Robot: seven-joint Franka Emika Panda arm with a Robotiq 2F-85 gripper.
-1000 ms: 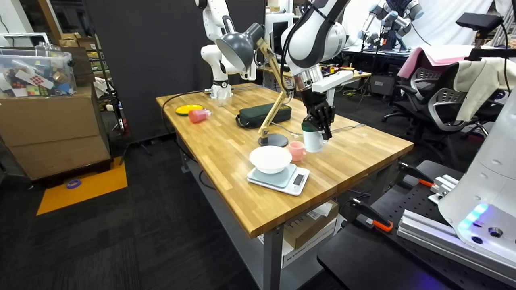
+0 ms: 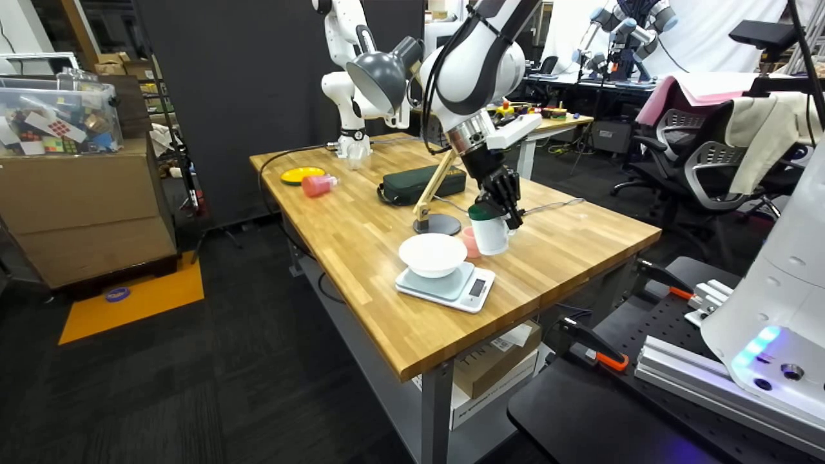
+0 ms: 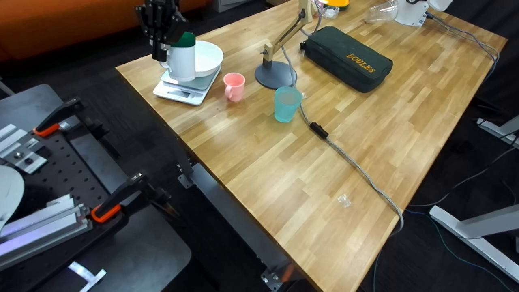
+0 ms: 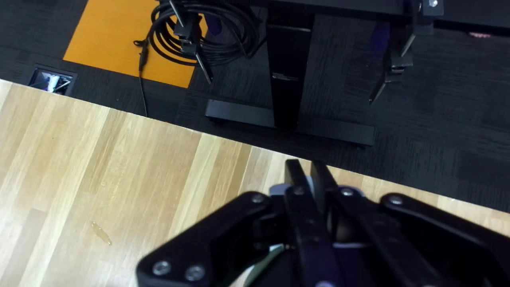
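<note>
My gripper is shut on a white mug with a green inside; in the wrist view the mug is mostly hidden behind the fingers. In exterior view 1 the white mug (image 2: 490, 234) hangs above the table, tilted a little, just in front of the pink mug. Exterior view 2 has the white mug (image 3: 182, 63) overlapping the white bowl (image 3: 208, 57), which rests on the kitchen scale (image 3: 198, 97). The pink mug (image 3: 234, 86) stands upright beside the scale. Farther along is a teal cup (image 3: 287, 103).
Behind the mugs stands a desk lamp, its round base (image 2: 437, 225) on the table. A dark green case (image 3: 348, 58) lies beyond it. A grey cable (image 3: 360, 168) crosses the table. Toward the far end are a yellow plate (image 2: 302, 175) and a pink bottle (image 2: 318, 185).
In exterior view 1 my arm has moved left with the white mug, bringing it in front of the pink mug. The bowl and scale have not moved.
</note>
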